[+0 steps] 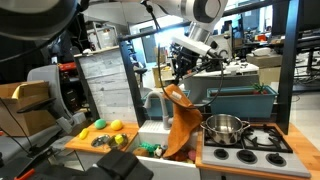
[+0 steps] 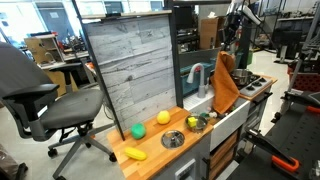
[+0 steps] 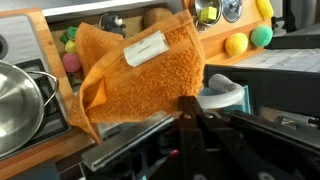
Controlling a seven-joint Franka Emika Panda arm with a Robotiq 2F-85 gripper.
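An orange towel with a white label hangs in front of the sink, its lower end near the sink's contents. At its upper end is my gripper, shut on the cloth. In the wrist view the towel spreads out above the dark fingers, and its edge runs down to their tips. Exterior view 2 shows the towel hanging between the faucet and the stove. The cloth hides part of the sink.
A steel pot stands on the stove to the right. The white faucet rises close behind the towel. Several toy foods lie in the sink and on the wooden counter at left. A teal bin sits behind.
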